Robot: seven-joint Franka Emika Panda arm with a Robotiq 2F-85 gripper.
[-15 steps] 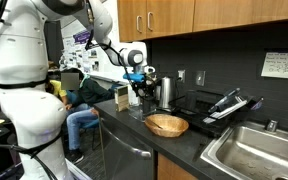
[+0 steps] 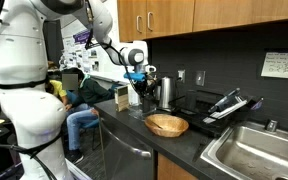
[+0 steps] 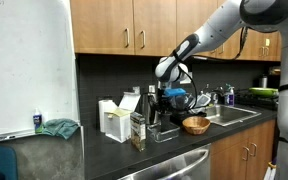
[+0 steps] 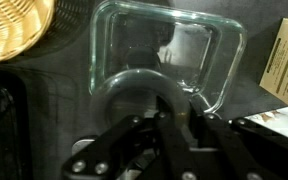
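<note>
In the wrist view my gripper is shut at the edge of a round, greyish, glassy piece (image 4: pixel 122 92); I cannot tell if it is a cup, bowl or lid. Beyond it, a clear rectangular glass dish (image 4: pixel 224 60) rests on the dark counter, partly covered by the round piece. Exterior view 1 has the white arm (image 2: pixel 134 55) over the counter's far part, left of the wicker basket (image 2: pixel 166 126). At that distance the fingers and what they hold are too small to make out.
A dark dish rack (image 2: pixel 199 107) stands behind the basket, with the sink (image 2: pixel 254 150) to its right. A metal kettle (image 2: pixel 165 93) is near the wall. Boxes (image 3: pixel 137 130) stand beside the arm in exterior view 2. Bare counter (image 3: pixel 104 155) lies in front of them.
The arm's upper wrist has shifted very slightly in exterior view 1. The basket, rack and other counter objects are where they were.
</note>
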